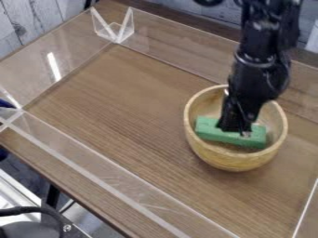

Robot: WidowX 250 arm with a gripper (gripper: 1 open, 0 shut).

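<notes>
A round tan wooden bowl [224, 160] sits on the right part of the wooden table, with a green block [248, 138] lying inside it. My black gripper [233, 123] reaches down from the top right into the bowl, its tips at the middle of the green block. Its fingers look close together; whether anything is between them is hard to tell.
The table's front left and middle are clear apart from clear plastic walls. A clear V-shaped plastic piece [113, 28] is at the back left. A black cable [25, 212] hangs at the bottom left corner, beyond the table's edge.
</notes>
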